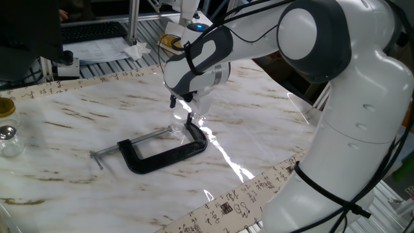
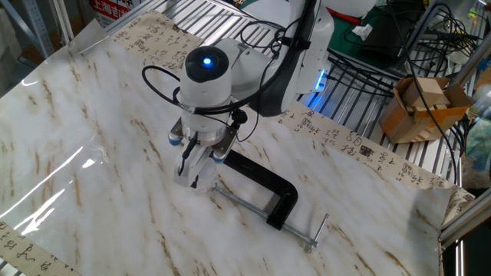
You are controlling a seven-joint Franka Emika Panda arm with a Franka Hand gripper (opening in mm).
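A black C-clamp (image 1: 169, 159) with a silver screw rod lies on the marble-patterned table. In the second view the clamp frame (image 2: 265, 180) stretches to the right of my gripper (image 2: 197, 170), its T-handle (image 2: 317, 233) pointing away. My gripper (image 1: 181, 120) is low over the table at the clamp's jaw end, where the rod meets the frame. Something clear and shiny shows around the fingertips; I cannot tell whether it is part of the fingers or a separate thing. Glare and the arm hide the gap, so whether the fingers are open or shut does not show.
Clear jars stand at the left table edge, one with a yellow lid (image 1: 6, 107). A cardboard box (image 2: 424, 111) sits off the table on the slatted frame. Much of the tabletop (image 2: 84, 184) is bare. A keyboard (image 1: 94, 32) lies behind the table.
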